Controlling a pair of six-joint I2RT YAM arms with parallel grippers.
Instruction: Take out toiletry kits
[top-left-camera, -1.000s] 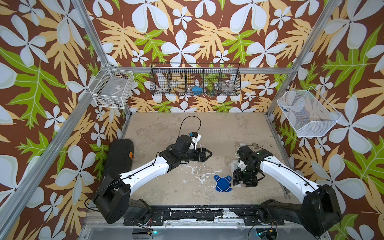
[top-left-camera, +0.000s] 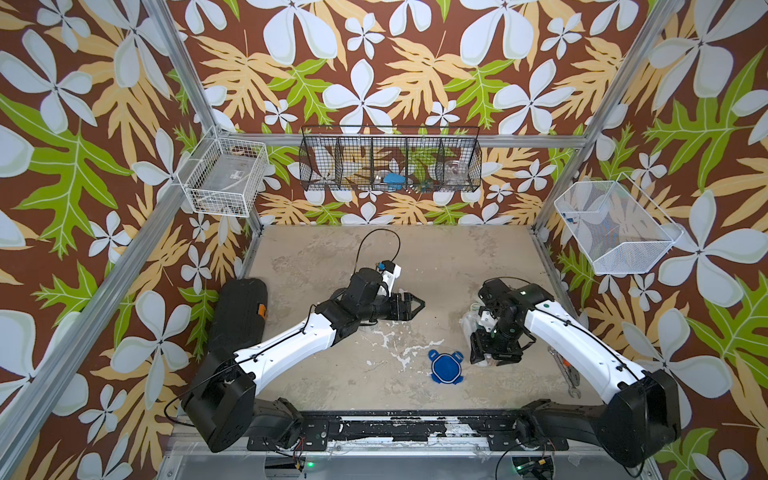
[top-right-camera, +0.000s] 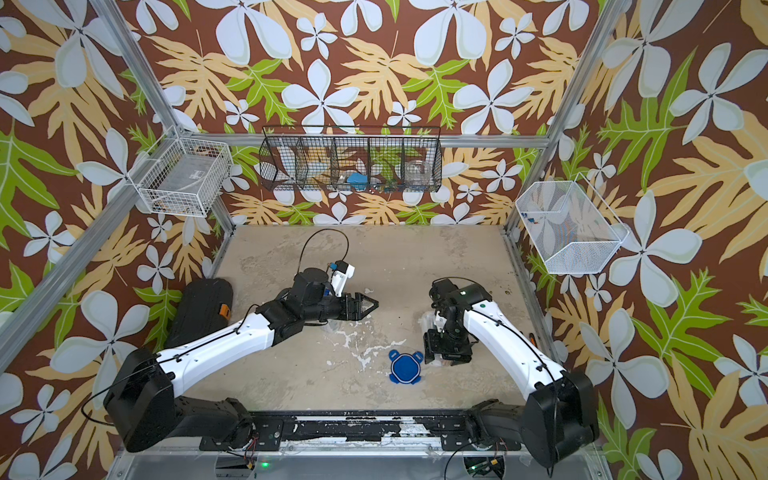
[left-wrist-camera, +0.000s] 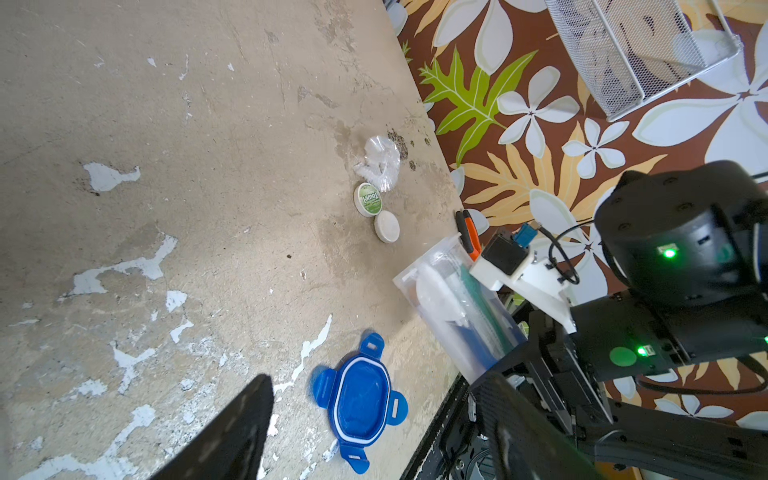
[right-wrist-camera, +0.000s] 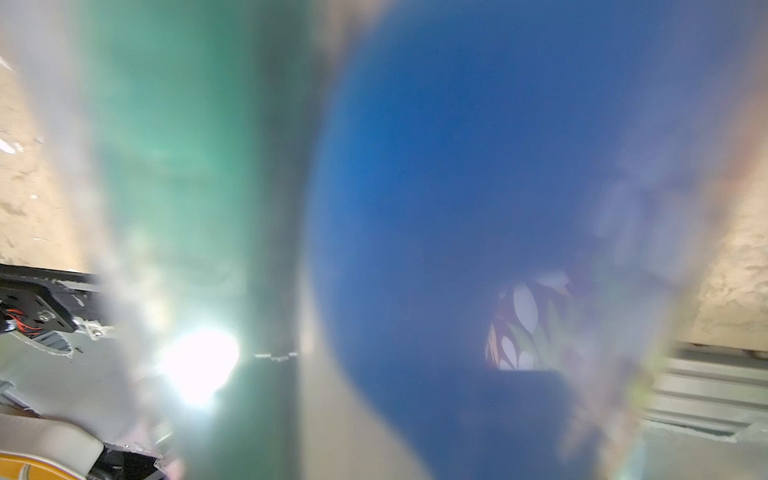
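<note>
A clear zip pouch (left-wrist-camera: 449, 308) with white, green and blue items inside is held up off the table, my right gripper shut on its lower end. In the right wrist view the pouch (right-wrist-camera: 448, 208) is so close that it fills the picture in a blur and hides the fingers. My left gripper (top-left-camera: 409, 306) hovers over the middle of the table with its fingers (left-wrist-camera: 240, 424) well apart and nothing between them. On the table below lies a blue container lid with side tabs (left-wrist-camera: 362, 400). Two small round white containers sit farther back, one with a green label (left-wrist-camera: 369, 199).
Crumpled clear plastic (left-wrist-camera: 380, 162) lies beside the round containers. Tools (top-left-camera: 566, 369) rest along the right edge, a black case (top-left-camera: 232, 316) at the left. Baskets hang on the walls: white wire (top-left-camera: 228, 176), black wire (top-left-camera: 389, 162) and white mesh (top-left-camera: 616, 224). The table's back half is otherwise clear.
My right gripper has shifted slightly toward the back of the table and to the right, with the pouch. The left arm is almost still. The blue lid has not moved.
</note>
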